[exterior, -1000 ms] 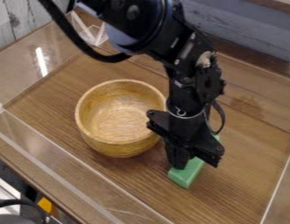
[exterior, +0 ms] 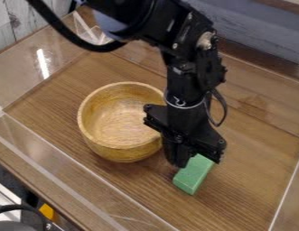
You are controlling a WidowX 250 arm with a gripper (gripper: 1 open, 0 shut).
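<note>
The black robot arm reaches down from the top, its gripper (exterior: 184,149) low over the table at the centre. A green block (exterior: 195,179) lies on the wood just below and right of the fingertips, its upper part partly hidden by them. A yellow bowl (exterior: 109,117) stands to the left, close beside the gripper. I cannot tell from this view how far the fingers are apart or whether they touch the block.
The wooden table (exterior: 248,162) is clear to the right and at the upper left. A white wall edges the back. A black cable and a small orange object show at the lower left corner.
The gripper has risen slightly and shifted a little to the left and back, uncovering more of the green block. The block appears to lie in about the same place.
</note>
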